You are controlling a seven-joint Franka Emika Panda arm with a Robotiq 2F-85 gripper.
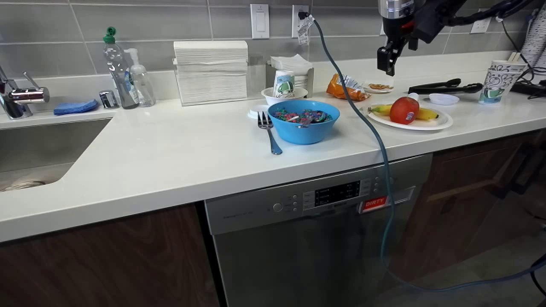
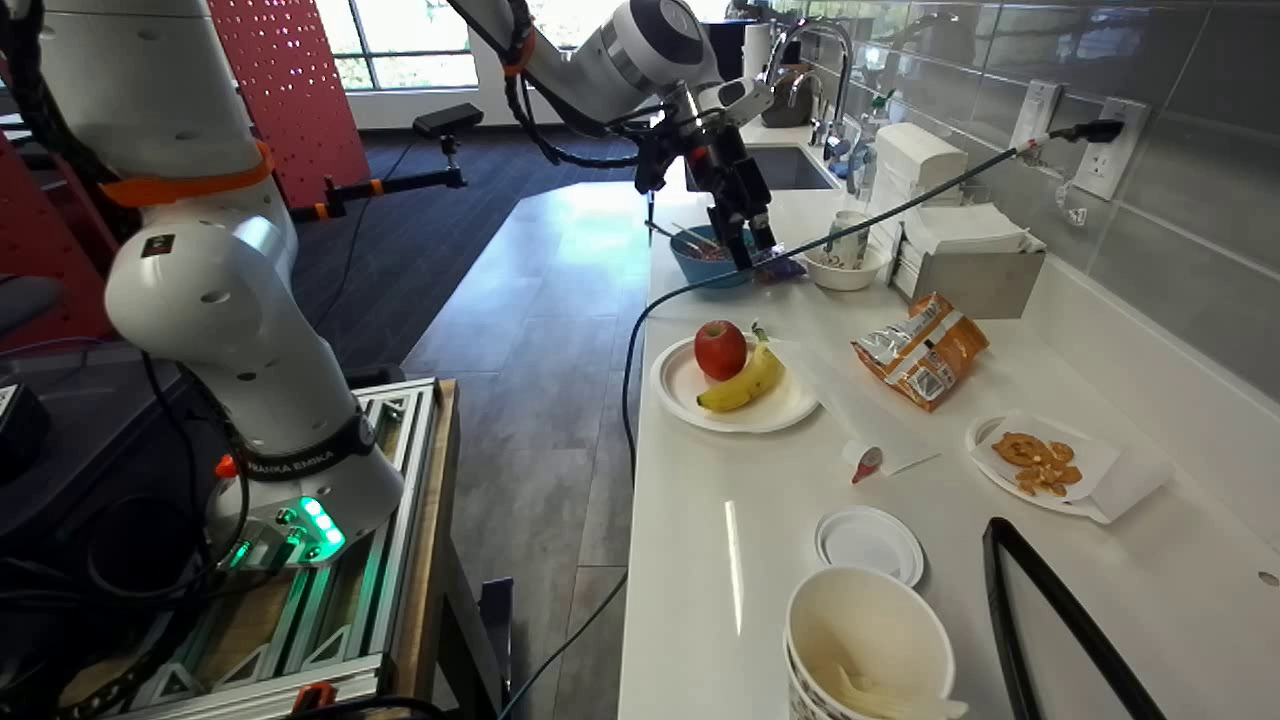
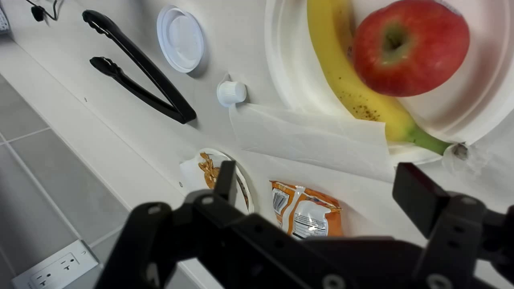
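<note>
My gripper hangs above the counter, open, its two black fingers (image 3: pixel 418 195) wide apart with nothing between them. Below it in the wrist view lies an orange snack bag (image 3: pixel 308 212). A red apple (image 3: pixel 409 50) and a banana (image 3: pixel 337 62) share a white plate (image 3: pixel 282 58) in the upper right of that view. Partly covered by the left finger is a small plate of pretzels (image 3: pixel 241 176). In exterior view 1 the gripper (image 1: pixel 387 59) shows high over the counter, near the backsplash side.
Black tongs (image 3: pixel 144 72), a white lid (image 3: pixel 180 38) and a small bottle with a white cap (image 3: pixel 231 92) lie nearby. A blue bowl of wrapped candy (image 1: pixel 303 128) sits beside a fork (image 1: pixel 271 135). A cable (image 1: pixel 353 102) hangs across the counter. Left of the fork, the front of the countertop is clear.
</note>
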